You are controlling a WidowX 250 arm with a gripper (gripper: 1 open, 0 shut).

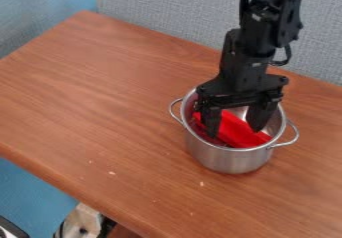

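Note:
A steel pot (234, 160) with two side handles stands on the wooden table at the right of the camera view. A red elongated object (238, 133) lies inside it. My black gripper (235, 121) hangs over the pot with its fingers spread apart, one at the left and one at the right, reaching to the rim and into it around the red object. Whether either finger touches the red object is unclear.
The table (100, 92) is clear to the left of the pot. A grey padded wall (160, 7) stands behind it. Cables and other items lie below the near left edge.

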